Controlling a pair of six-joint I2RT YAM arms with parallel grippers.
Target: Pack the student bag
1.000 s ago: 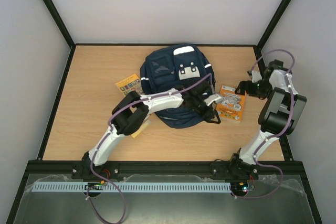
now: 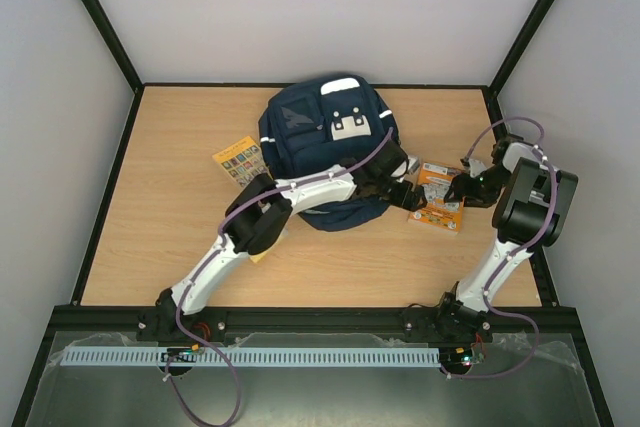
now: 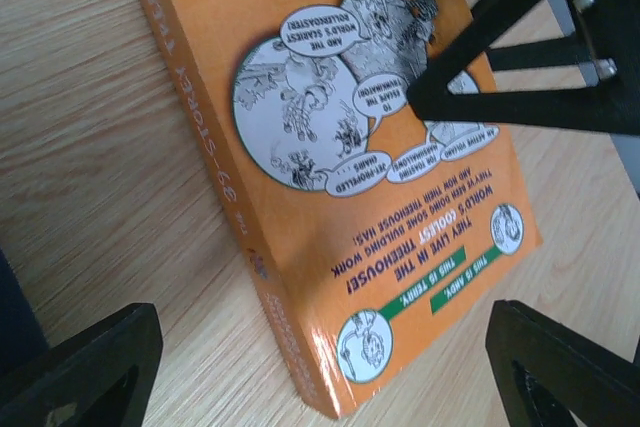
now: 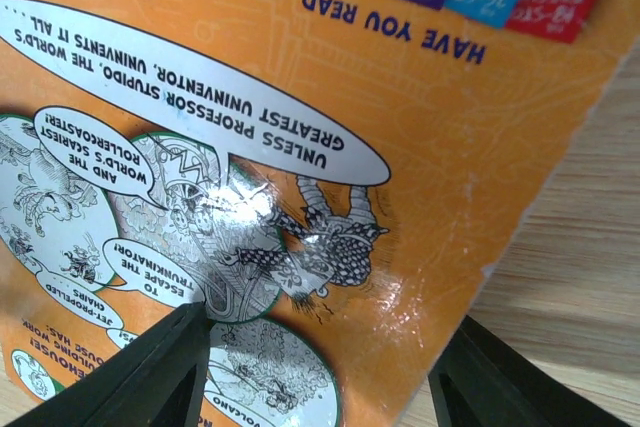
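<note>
An orange book (image 2: 440, 209) lies flat on the table, right of the dark blue bag (image 2: 310, 127). My left gripper (image 2: 414, 195) is open at the book's left edge; in the left wrist view its two fingers (image 3: 85, 377) stand wide apart with the book's near corner between them. Above the book's right side is my right gripper (image 2: 450, 190), fingers parted. In the right wrist view one of its fingers (image 4: 165, 377) is over the cover and the other is past the edge, over bare wood. Contact with the book cannot be told for either.
A yellow-orange sheet or book (image 2: 243, 161) lies partly against the bag's left side. Something yellow (image 2: 262, 250) shows beneath the left arm. Both grippers are close together over the book. Free table (image 2: 150, 197) spreads at the left and along the front.
My left gripper has swung up and right to the book's edge. The right gripper has moved left and down over the book. The bag has shifted slightly left and back.
</note>
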